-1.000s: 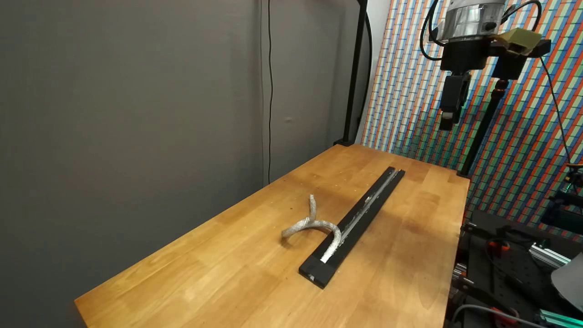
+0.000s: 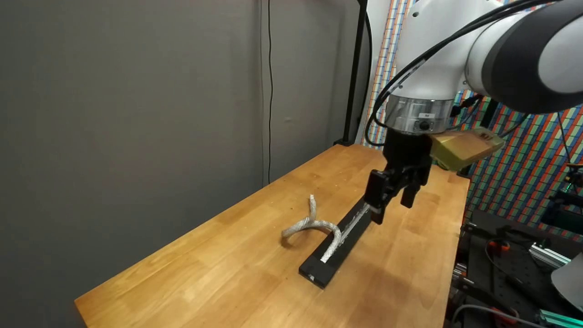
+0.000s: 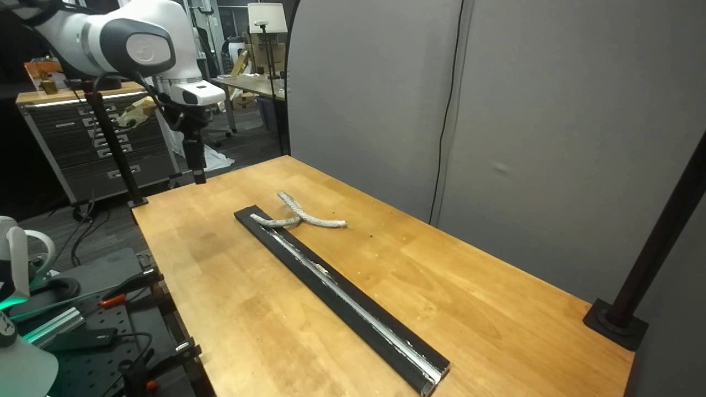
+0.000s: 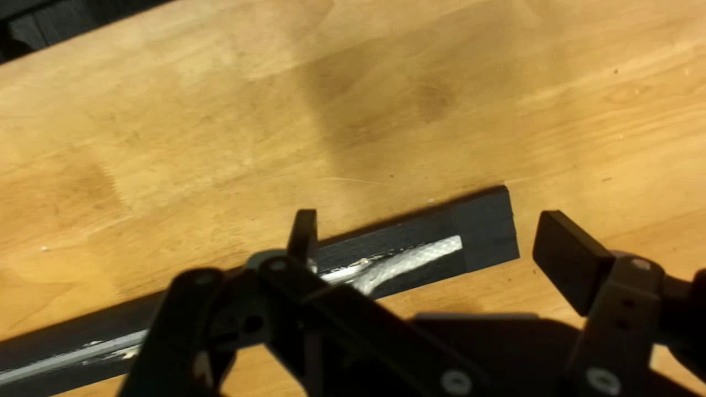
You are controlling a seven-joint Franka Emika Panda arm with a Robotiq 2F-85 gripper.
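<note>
A pale braided rope [image 2: 333,233] lies bent on the table in exterior view 1, one end resting along the groove of a long black board [image 2: 313,269]. In exterior view 2 the rest of the rope [image 3: 322,222] curves off the board onto the wood. My gripper [image 2: 391,205] is in the air above the table, fingers apart and empty. Seen from the wrist, the open gripper has its two fingers on either side of the board's end, with the rope end [image 4: 423,257] showing below between them. My own fingers hide the remaining rope there.
The wooden table [image 3: 463,311] is otherwise bare, with free room around the board. A grey wall panel [image 2: 164,109] runs along its far side. Black posts [image 3: 655,251] stand at the table's corners, and a cluttered cart [image 3: 112,331] is beside it.
The arm has come down and toward the exterior view 1 camera, from high above the table to lower over it. Rope and board look unmoved.
</note>
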